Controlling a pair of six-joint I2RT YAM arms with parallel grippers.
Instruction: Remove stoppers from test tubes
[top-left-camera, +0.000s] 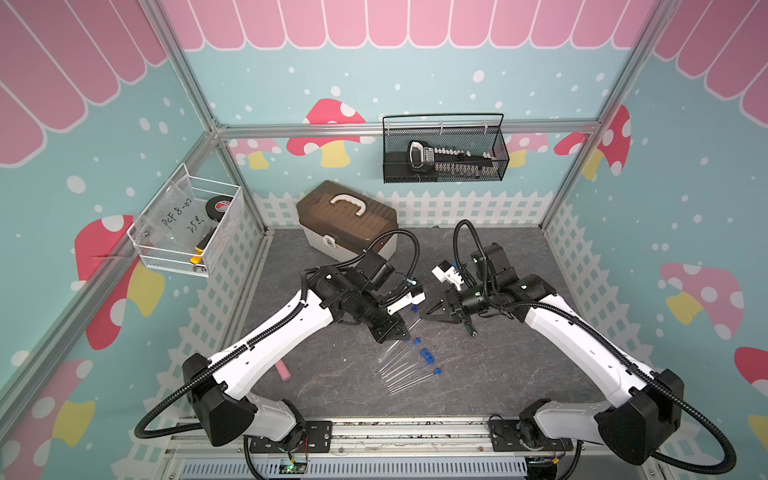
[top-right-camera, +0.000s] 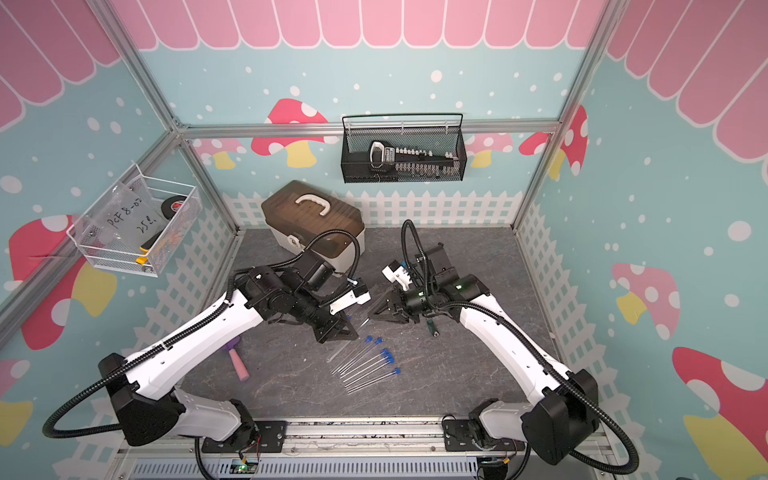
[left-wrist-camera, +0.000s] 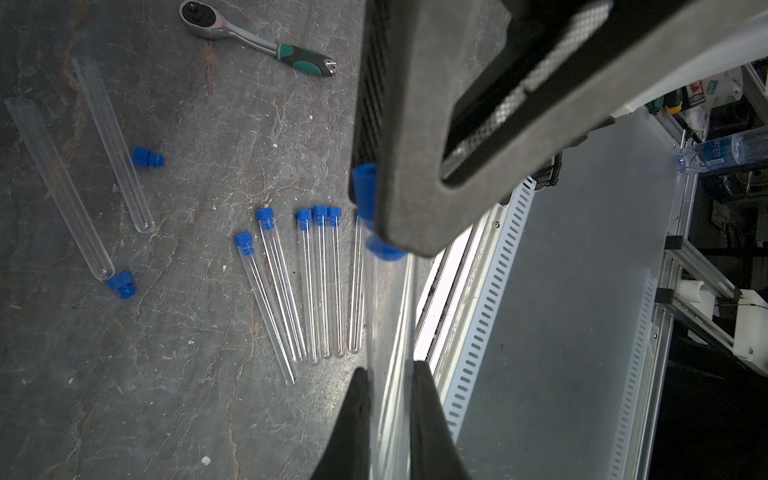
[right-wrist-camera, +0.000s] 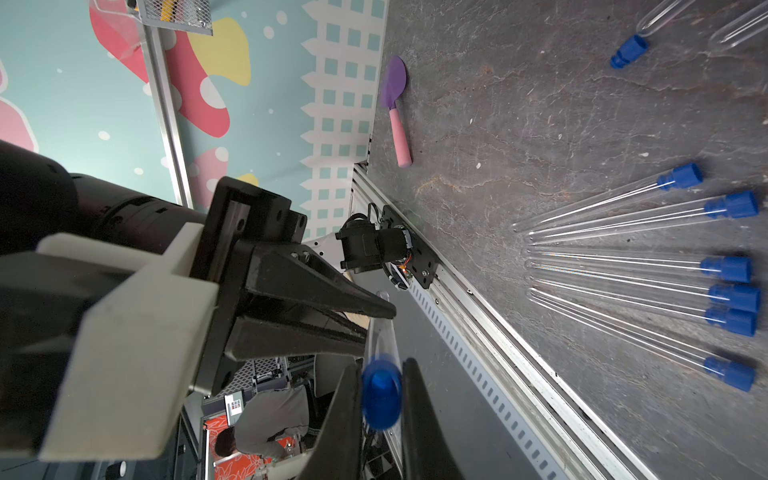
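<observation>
My left gripper is shut on a clear test tube (left-wrist-camera: 389, 320), which stands out from its fingers with a blue stopper (right-wrist-camera: 381, 392) in its mouth. The fingers (right-wrist-camera: 412, 416) of my right gripper stand part open on either side of that stopper; whether they touch it I cannot tell. Several stoppered tubes (right-wrist-camera: 632, 268) lie in a fan on the table. Apart from them lie two tubes without stoppers, one open tube (left-wrist-camera: 60, 188) and another open tube (left-wrist-camera: 116, 148), with a loose stopper (left-wrist-camera: 147, 157) and a second loose stopper (left-wrist-camera: 121, 284) nearby.
A ratchet wrench (left-wrist-camera: 256, 40) lies beyond the open tubes. The purple and pink spatula (right-wrist-camera: 397, 112) is at the left side. At the back stands a brown toolbox (top-left-camera: 348, 220). The front right of the table (top-left-camera: 520, 368) is bare.
</observation>
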